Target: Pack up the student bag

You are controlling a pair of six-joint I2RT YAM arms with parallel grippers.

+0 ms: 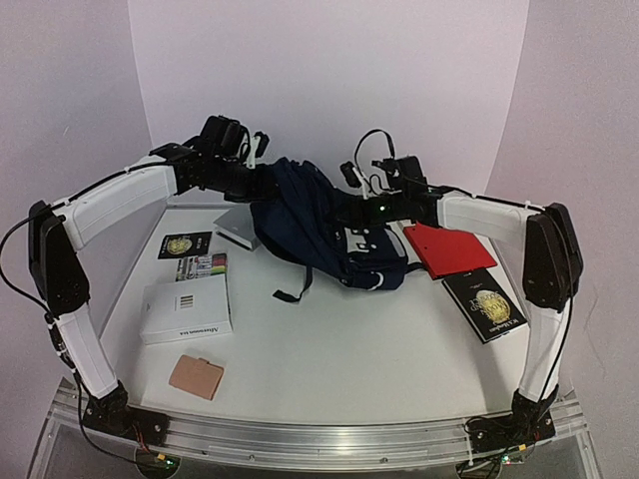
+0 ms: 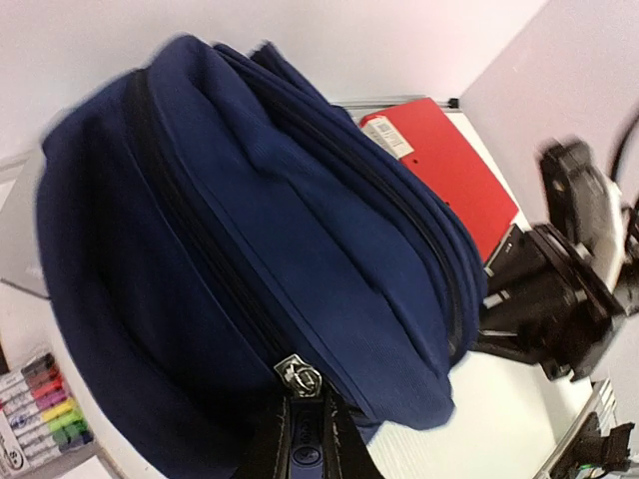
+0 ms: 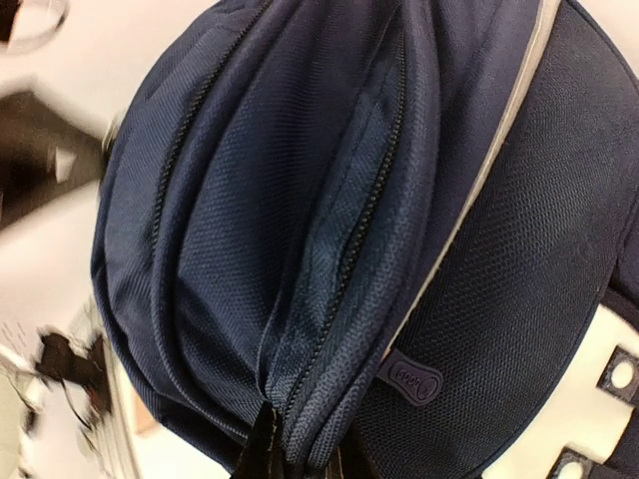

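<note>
The navy student bag (image 1: 310,225) is held up over the back middle of the table, leaning to one side with its lower end near the tabletop. At its upper left is my left gripper (image 1: 268,184). In the left wrist view a metal zipper slider (image 2: 299,376) sits just above the fingertips, and the left gripper is shut on the dark zipper pull hanging from it. My right gripper (image 1: 349,208) is at the bag's right side. Folded fabric beside a zipper (image 3: 344,264) runs down between its shut fingers in the right wrist view. The bag's inside is hidden.
On the left lie a white box (image 1: 187,309), a marker set (image 1: 202,266), a dark booklet (image 1: 185,245), a grey item (image 1: 238,228) and a brown wallet (image 1: 196,377). A red folder (image 1: 449,249) and black book (image 1: 484,302) lie right. The front middle is bare.
</note>
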